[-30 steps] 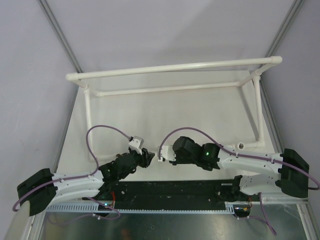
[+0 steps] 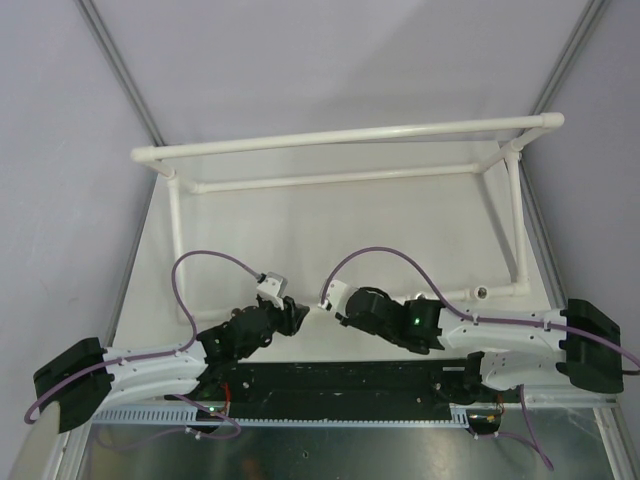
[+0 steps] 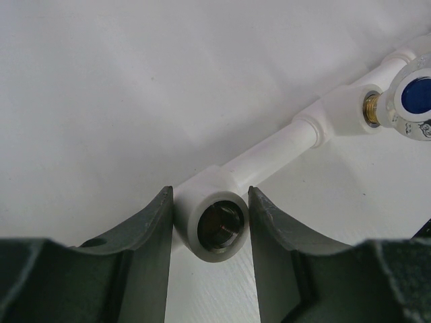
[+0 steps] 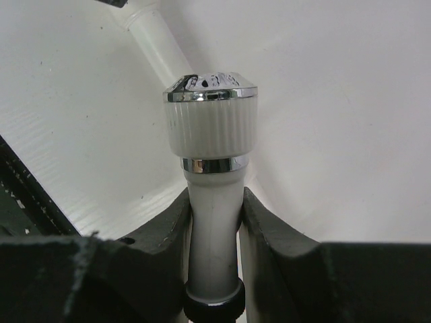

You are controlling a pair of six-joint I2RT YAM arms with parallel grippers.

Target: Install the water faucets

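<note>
My left gripper (image 2: 298, 312) is at the front pipe, its fingertips around a white tee fitting (image 3: 202, 202) with a dark open socket; in the left wrist view they rest at its sides. My right gripper (image 2: 345, 310) is shut on a white faucet (image 4: 214, 208) with a chrome-ringed knob, held over the pipe. At the upper right of the left wrist view, a blue-capped faucet knob (image 3: 416, 95) sits by another fitting (image 3: 347, 111), with brass thread showing between them.
A white pipe frame (image 2: 340, 135) spans the white board, with another upward-facing fitting (image 2: 480, 292) at the right. Grey rails run along both sides. The board's middle is clear.
My right arm and gripper have shifted slightly, the wrist moving down toward the front edge in the top view. The left arm looks unchanged.
</note>
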